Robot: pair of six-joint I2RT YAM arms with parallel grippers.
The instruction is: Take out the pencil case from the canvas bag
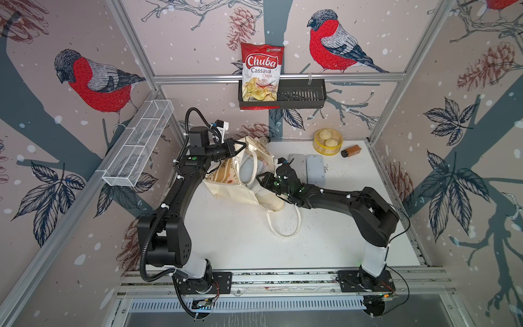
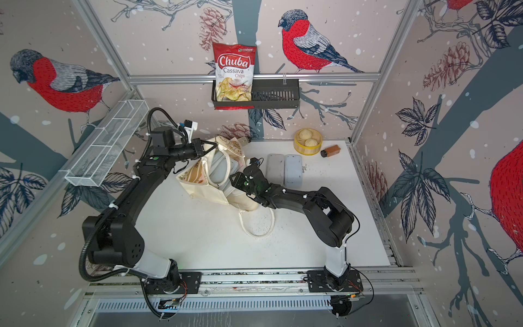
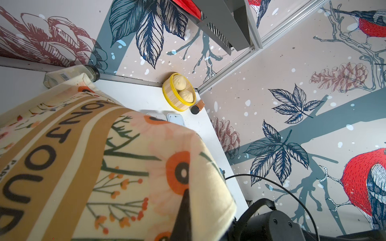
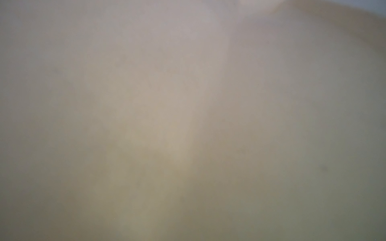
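The cream canvas bag [image 1: 228,190] lies tilted on the table, with pale grey items [image 2: 218,166] visible inside; which is the pencil case is unclear. My left gripper [image 1: 238,147] is shut on the bag's upper edge, whose printed fabric fills much of the left wrist view. My right gripper [image 1: 262,178] reaches into the bag's opening from the right; the right wrist view shows only close, blurred cream fabric, so its fingers are hidden there.
Two grey cases [image 1: 315,170] lie right of the bag. A yellow steamer with buns [image 1: 327,141] and a small brown bottle [image 1: 350,151] stand at the back right. The front table is clear around a loose handle.
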